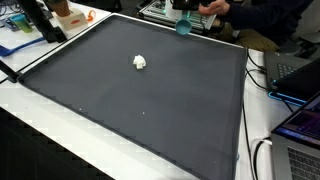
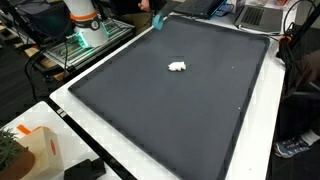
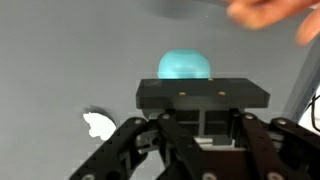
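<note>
A rounded teal object [image 3: 184, 64] shows just past the black fingertips of my gripper in the wrist view. The fingers are shut on it; the fingertips hide its near part. In exterior view 1 the teal object [image 1: 183, 27] is at the far edge of the dark board, and in exterior view 2 the teal object [image 2: 158, 20] is at the board's far left. A small white crumpled-looking thing [image 1: 139, 62] lies on the board, apart from my gripper; it shows as a white shape [image 3: 100, 124] in the wrist view.
A person's hand [image 3: 268, 12] is close to the teal object, at the wrist view's upper right. The dark board [image 1: 150, 105] is otherwise bare. Laptops [image 1: 298, 130] and cables stand along its right side in exterior view 1.
</note>
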